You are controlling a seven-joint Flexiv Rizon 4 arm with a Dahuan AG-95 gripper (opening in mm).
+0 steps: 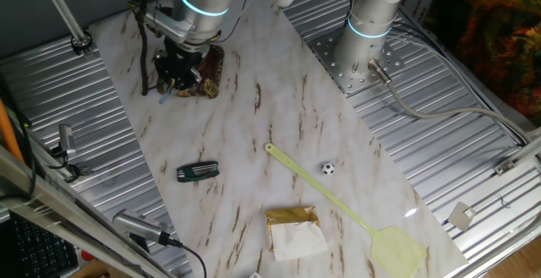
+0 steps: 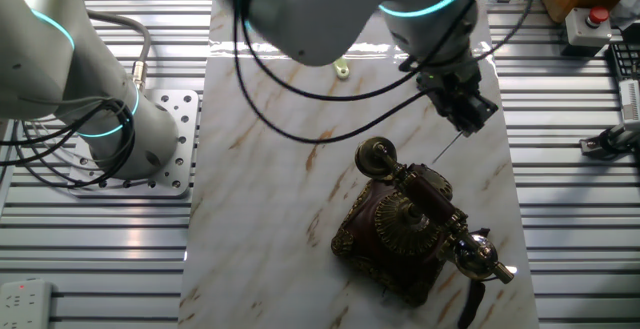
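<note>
An ornate dark-red and brass telephone [image 2: 385,259] sits at one end of the marble-patterned board, its handset [image 2: 432,197] lying across the top. Most of it is behind the arm in exterior view 1, where a patterned edge of the telephone [image 1: 215,71] shows. My black gripper [image 1: 176,84] points downward over that end of the board. In exterior view 2 the gripper [image 2: 474,121] is above and beside the phone, apart from the handset in the picture. A thin pale strip [image 2: 449,148] extends from its tip; whether it is held is unclear. The fingers are too dark to read.
A dark green multi-tool [image 1: 198,171], a small football [image 1: 328,168], a yellow-green fly swatter [image 1: 397,251] and a gold-and-white packet [image 1: 296,234] lie across the board. Its middle is partly taken up by the fly swatter's handle. The robot's base [image 1: 362,58] stands beside the board.
</note>
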